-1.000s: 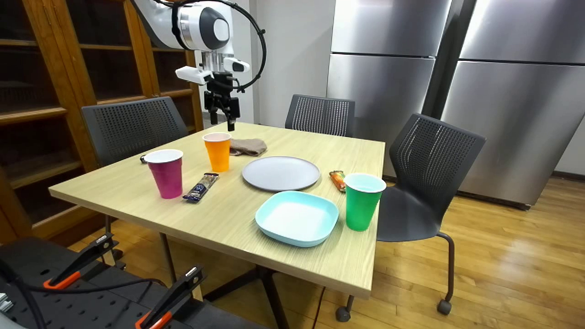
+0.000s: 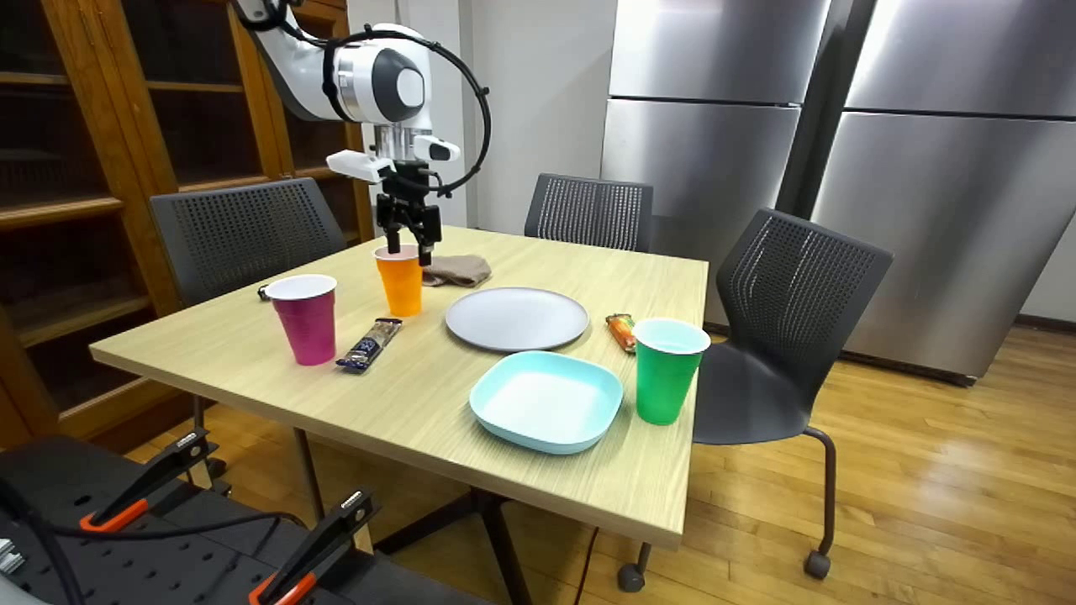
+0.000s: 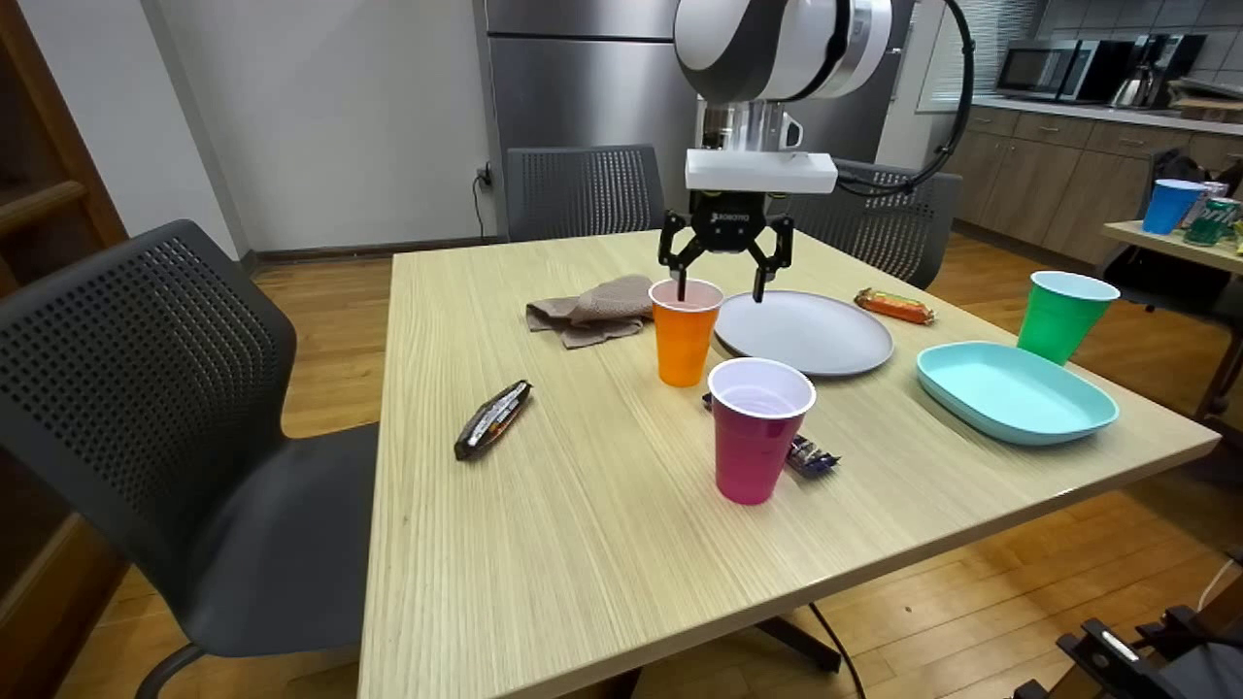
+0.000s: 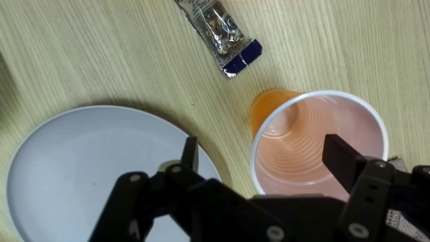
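An orange cup [image 2: 403, 287] stands upright on the table, and my open gripper [image 2: 409, 254] is right at its rim. In exterior view 2 one finger reaches down at the mouth of the orange cup [image 3: 682, 344], while the other hangs outside, on the plate side. From the wrist view, one fingertip [image 4: 340, 155] overlaps the mouth of the orange cup [image 4: 272, 109] and the other fingertip [image 4: 191, 153] is over the edge of the grey plate [image 4: 100, 141]. Nothing is gripped; whether a finger touches the cup, I cannot tell.
Around the gripper are a purple cup [image 3: 759, 449], a dark wrapped bar [image 2: 369, 344], a brown cloth [image 3: 594, 309] and another bar [image 3: 491, 419]. Farther off sit a turquoise tray [image 2: 545, 439], a green cup [image 2: 666, 378] and an orange-wrapped bar [image 3: 894, 305]. The table's left front [image 3: 489, 571] is clear.
My gripper has come down from above the orange cup to its rim, still open. The cups, plate, tray and bars have stayed where they were.
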